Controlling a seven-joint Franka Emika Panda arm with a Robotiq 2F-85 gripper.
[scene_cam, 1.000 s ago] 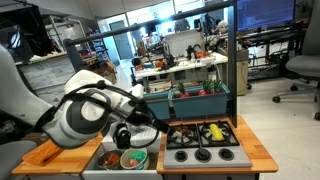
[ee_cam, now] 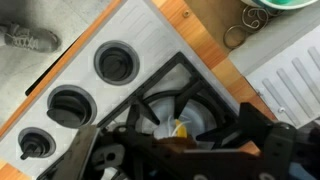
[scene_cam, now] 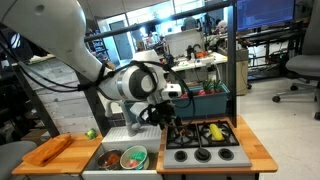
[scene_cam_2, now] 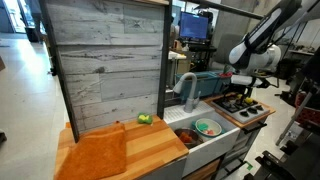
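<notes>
My gripper points down over the left part of the stove, its fingers open. In the wrist view the dark fingers show along the bottom edge, spread wide. Between and below them is a small yellow and brown item on a burner grate; what it is cannot be made out, and the gripper hides part of it. A yellow object lies on the right-hand grate. Round dark knobs line the stove's front.
Left of the stove is a sink holding a green-and-white bowl and a reddish one. An orange towel lies farther left. A teal bin stands behind the stove. Bare wooden counter shows at right.
From over the sink, the arm has swung right and reached out to the stove. The gripper now points down above the left grate. The stove and sink items look unmoved.
</notes>
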